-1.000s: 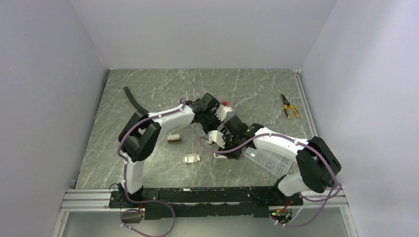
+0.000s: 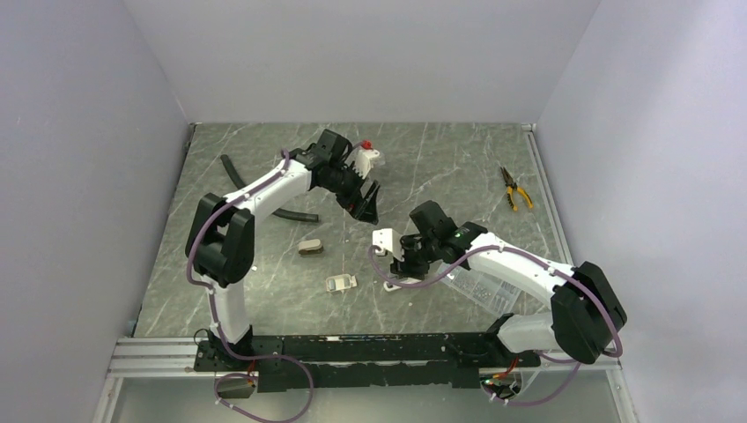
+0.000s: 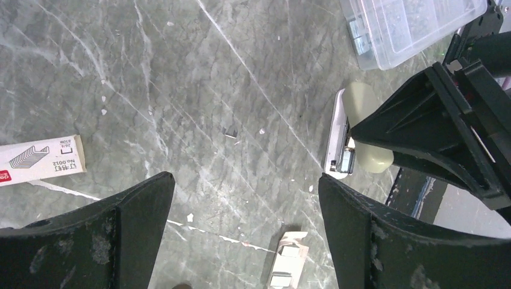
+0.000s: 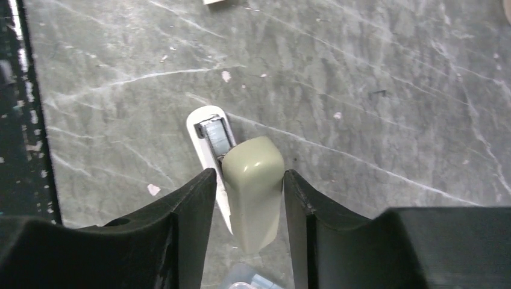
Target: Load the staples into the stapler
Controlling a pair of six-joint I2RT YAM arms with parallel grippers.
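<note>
My right gripper is shut on the cream cover (image 4: 253,186) of the stapler, one finger on each side. Under and beside that cover runs the stapler's pale base (image 4: 202,144), with a bare metal part (image 4: 218,137) at its end; whether staples lie inside cannot be told. The left wrist view also shows the stapler (image 3: 335,135), standing on the table beyond my left gripper. That gripper is wide open, with only tabletop between its fingers. A white printed box (image 3: 42,161) lies at the left of the same view.
A clear compartment case (image 2: 480,288) lies right of the stapler. An opened small pale packet (image 2: 341,283) and a beige object (image 2: 310,247) sit to the left. Pliers (image 2: 515,188) and a black tube (image 2: 295,215) are farther off. Bare table lies behind the stapler.
My left gripper has drawn back, away to the left and rear from the stapler. My right gripper has shifted slightly to the right, and the stapler's base now lies more slanted.
</note>
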